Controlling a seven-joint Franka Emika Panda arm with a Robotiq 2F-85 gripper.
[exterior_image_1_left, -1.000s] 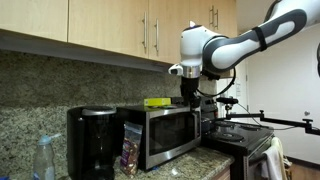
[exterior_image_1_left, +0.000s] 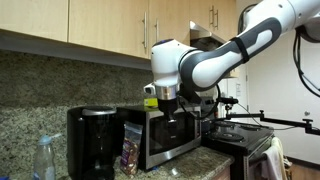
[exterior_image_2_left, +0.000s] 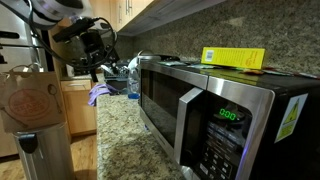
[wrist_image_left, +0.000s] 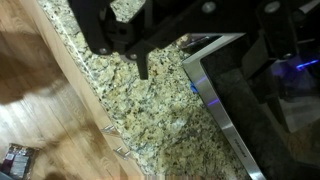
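Note:
In exterior view 1 my gripper (exterior_image_1_left: 168, 104) is up in front of the microwave (exterior_image_1_left: 168, 143), near its top. The wrist view shows the gripper open, its two dark fingers (wrist_image_left: 141, 66) wide apart and nothing held between them. Below them lie the speckled counter and the front edge of the microwave (wrist_image_left: 228, 118). From exterior view 2 the microwave (exterior_image_2_left: 165, 100) has its door closed, with a vertical handle (exterior_image_2_left: 187, 125) and a lit green display (exterior_image_2_left: 230, 115). Contact between gripper and microwave cannot be made out.
On the microwave lies a yellow box (exterior_image_2_left: 233, 57). A black coffee maker (exterior_image_1_left: 92, 145), a clear bottle (exterior_image_1_left: 44, 160) and a bag (exterior_image_1_left: 131, 148) stand left of it. To the right is a stove (exterior_image_1_left: 238, 136). Bare granite counter (exterior_image_2_left: 130, 145) runs before the microwave; cabinets (exterior_image_1_left: 110, 25) hang above.
Over the last second the arm has swung left in exterior view 1, and the hand now appears larger, in front of the microwave's upper part. The microwave and counter items have not moved.

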